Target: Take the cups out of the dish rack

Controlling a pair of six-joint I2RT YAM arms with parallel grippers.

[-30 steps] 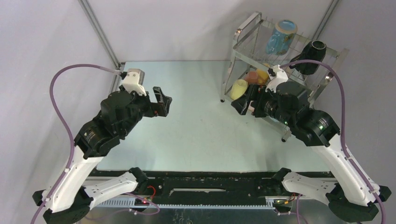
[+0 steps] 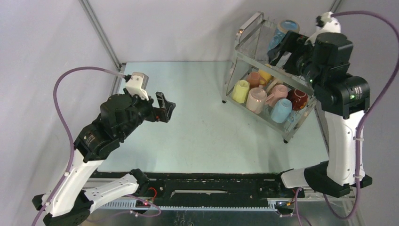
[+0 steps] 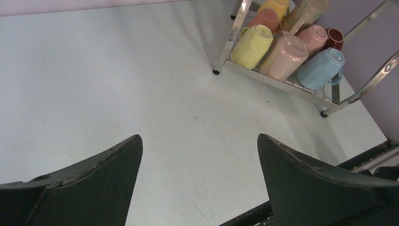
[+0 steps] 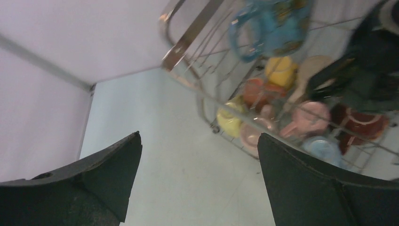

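A two-tier metal rack [image 2: 247, 59] stands at the back right. On its top tier lie a blue mug [image 4: 268, 28] and a dark mug [image 4: 353, 80]. The lower tier holds several mugs, among them yellow [image 3: 251, 46], pink [image 3: 284, 59], light blue [image 3: 320, 70] and dark red [image 2: 298, 99]. My right gripper [image 2: 281, 52] is raised over the top tier, open with nothing between its fingers; its wrist view is blurred. My left gripper [image 2: 163, 106] hangs over the bare table at the left, open and empty.
The table [image 2: 188, 141] is bare left of and in front of the rack. Walls [image 2: 183, 33] close in the back and sides. The table's front edge has a dark rail [image 2: 207, 181].
My right arm has swung up and rightward, from in front of the rack to over its top tier. The left arm has shifted only slightly.
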